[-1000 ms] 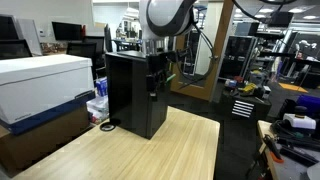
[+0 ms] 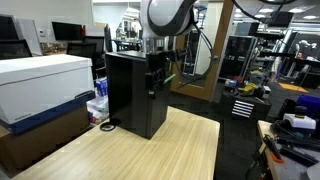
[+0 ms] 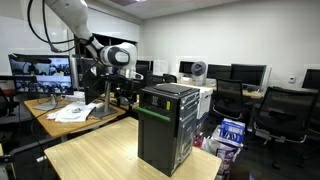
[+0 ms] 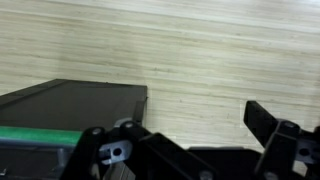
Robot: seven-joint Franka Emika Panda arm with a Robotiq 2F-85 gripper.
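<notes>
A dark box-shaped cabinet [image 3: 158, 140] stands upright on the light wooden table [image 3: 95, 155], with a green strip along its upper edge. In the wrist view its dark corner [image 4: 75, 98] and the green strip [image 4: 40, 134] fill the lower left, close to the left finger [image 4: 118, 148]. My gripper is open, and only bare tabletop shows between its fingers. Exterior view 1 has the white arm [image 2: 165, 28] reaching in beside the cabinet [image 2: 122, 95], the gripper at its upper side. Whether a finger touches the cabinet, I cannot tell.
A white box [image 2: 45, 85] on brown boxes stands left of the cabinet. A black ring-shaped item [image 2: 108, 127] lies by its base. The table's front half is clear. Office chairs [image 3: 275, 105] stand on the floor behind.
</notes>
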